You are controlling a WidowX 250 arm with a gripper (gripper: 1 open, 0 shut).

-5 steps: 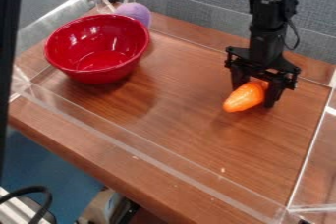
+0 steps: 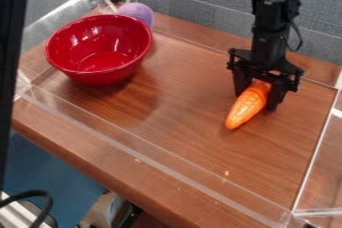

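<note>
An orange carrot (image 2: 243, 109) lies on the wooden table at the right, pointing toward the front. Its back end is under the black gripper (image 2: 265, 84), which is low at the table with its fingers around that end. Whether the fingers press on it is hard to tell.
A red bowl (image 2: 96, 64) stands at the back left, with a purple object (image 2: 136, 13) behind it. Clear walls edge the wooden table (image 2: 147, 142). The middle and front of the table are clear.
The carrot's front tip has moved toward the front, so more of it shows below the gripper. The gripper has hardly moved.
</note>
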